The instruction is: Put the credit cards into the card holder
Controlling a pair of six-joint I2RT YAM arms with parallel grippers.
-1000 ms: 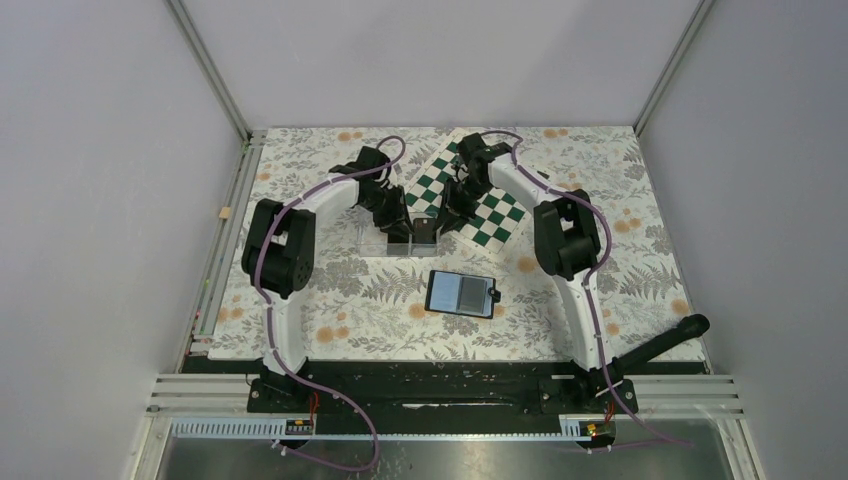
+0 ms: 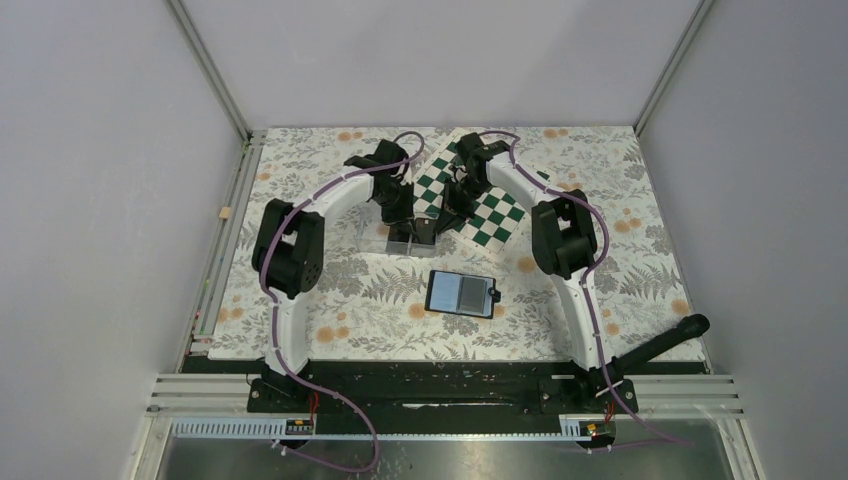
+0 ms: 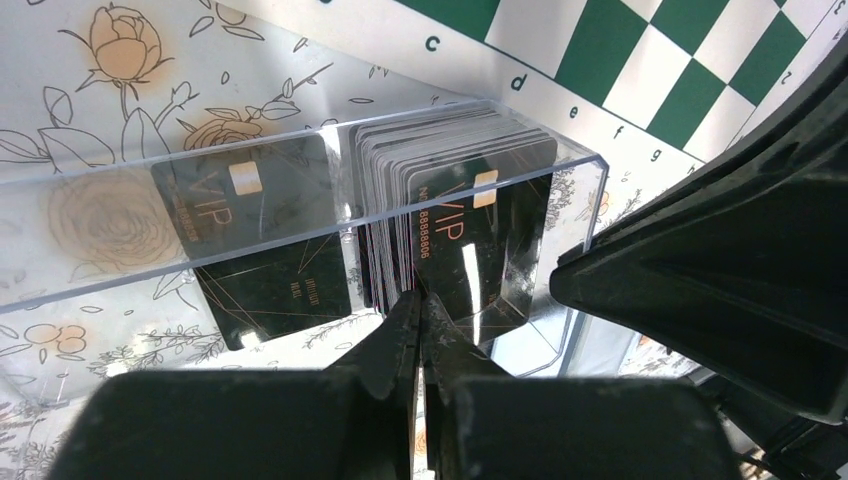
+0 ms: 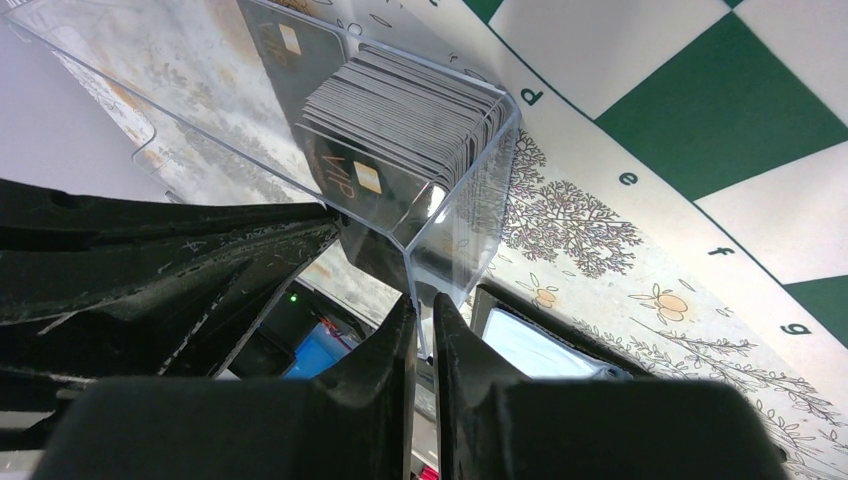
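Inside a clear box [image 2: 373,233], a stack of black VIP cards [image 3: 468,250] leans at the right end, and one more black card [image 3: 270,285] lies flatter to its left. My left gripper is shut, its tips at the lower left of the front card; nothing shows between them. My right gripper is shut on the box's corner wall. The open card holder [image 2: 462,294], black with pale and grey clear pockets, lies on the table in front of the box. No card can be made out in its pockets.
A green and white checkered board [image 2: 490,215] lies behind and right of the box. Both grippers are close together over the box. The flowered table is free at front left and right; a black rod [image 2: 660,340] rests at the front right corner.
My left gripper has shifted right along the box, closer to the right gripper. The right arm, box and card holder look nearly unmoved.
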